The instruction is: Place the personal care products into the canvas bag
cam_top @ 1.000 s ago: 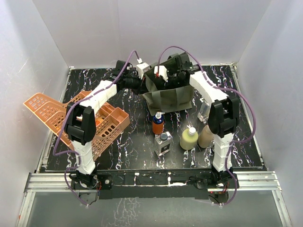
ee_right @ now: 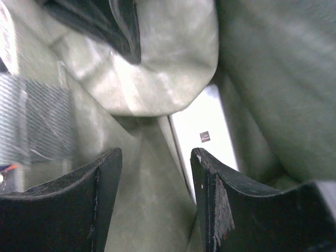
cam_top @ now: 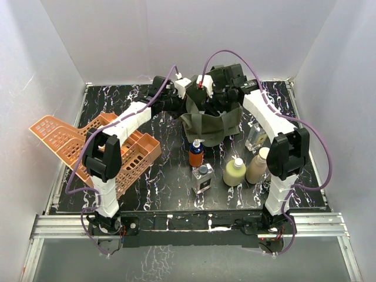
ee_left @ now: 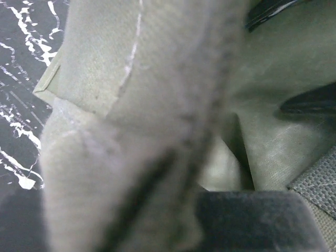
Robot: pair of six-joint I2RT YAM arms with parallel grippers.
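The olive canvas bag [cam_top: 214,126] stands at the back centre. My left gripper [cam_top: 181,103] is shut on the bag's left side; in the left wrist view the fabric [ee_left: 121,105] rises blurred between its dark fingers. My right gripper is open inside the bag, above a white box [ee_right: 202,131] lying in it. On the table are an orange bottle with blue top [cam_top: 196,155], a silver box-shaped bottle [cam_top: 202,182], a pale yellow bottle [cam_top: 234,173], a beige bottle [cam_top: 255,167] and a clear container [cam_top: 255,138].
An orange plastic basket [cam_top: 144,155] with its lid open lies at the left, under the left arm. The table's middle front, left of the silver bottle, is clear.
My right arm has shifted slightly right and toward the front over the bag. The left gripper and bag side have moved slightly right; the bottles stand unmoved.
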